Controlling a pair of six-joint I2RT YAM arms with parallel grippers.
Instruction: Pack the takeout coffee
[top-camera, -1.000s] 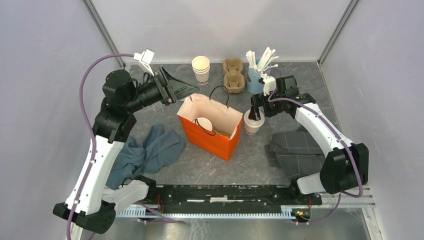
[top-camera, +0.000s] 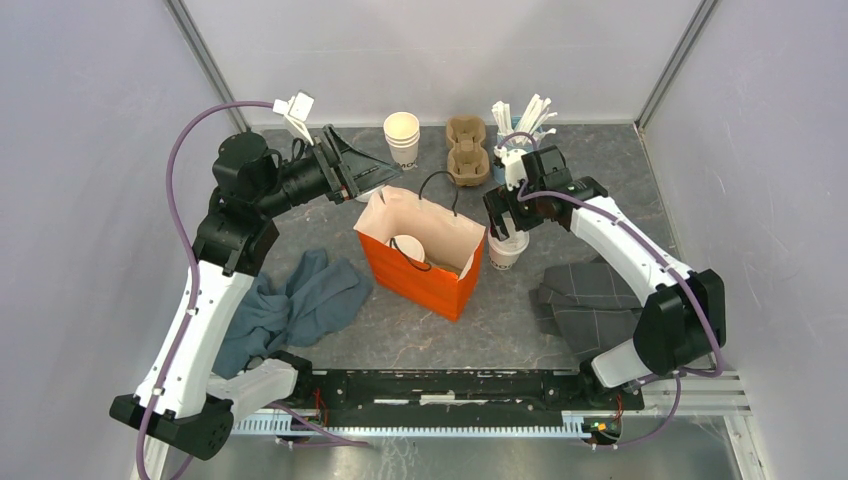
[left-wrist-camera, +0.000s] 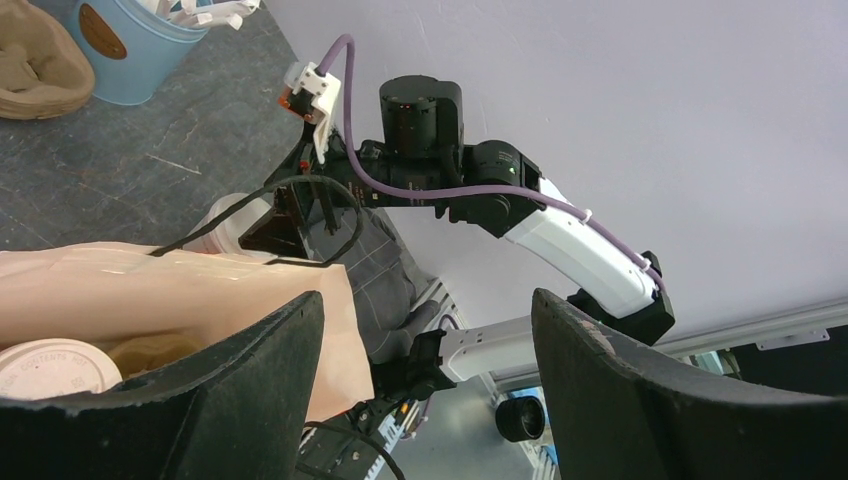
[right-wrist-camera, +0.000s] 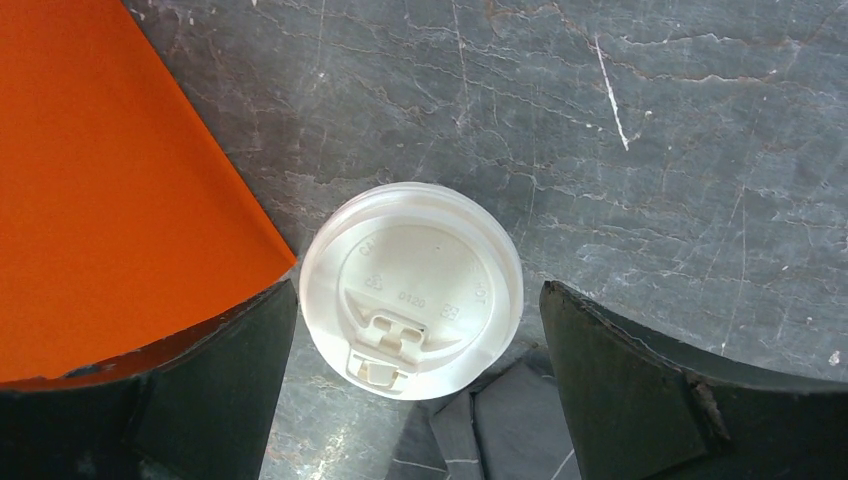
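An orange paper bag (top-camera: 415, 282) stands open mid-table, its black handles up. Inside it sits a white-lidded cup (top-camera: 407, 247), whose lid also shows at the lower left of the left wrist view. To the bag's right, a second lidded cup (top-camera: 507, 252) stands upright on the table; its white lid (right-wrist-camera: 412, 290) lies between the spread fingers in the right wrist view. My right gripper (top-camera: 503, 220) is open just over that cup. Behind and above the bag's left side, my left gripper (top-camera: 378, 177) hangs open with nothing between its fingers.
Stacked paper cups (top-camera: 402, 140), a brown cup carrier (top-camera: 467, 150) and a blue bucket (left-wrist-camera: 130, 50) of white sticks line the back. A blue cloth (top-camera: 300, 300) lies left and a dark cloth (top-camera: 590, 305) right. Table in front of the bag is clear.
My right gripper has shifted left over the lidded cup, closer to the bag. The left arm moved slightly right. Bag and cups look unmoved.
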